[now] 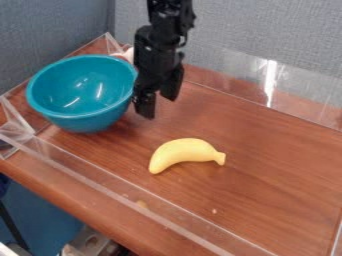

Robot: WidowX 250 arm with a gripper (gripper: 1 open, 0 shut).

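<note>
My black gripper (158, 100) points down just right of the teal bowl (80, 92), low over the wooden table, its fingers apart with nothing visible between them. The bowl stands at the left of the table. A yellow banana (187, 153) lies on the table toward the front, below and right of the gripper.
A pale object (123, 53), partly hidden, sits behind the bowl. Clear low walls edge the wooden table (267, 170), and grey panels stand at the back and left. The right half of the table is free.
</note>
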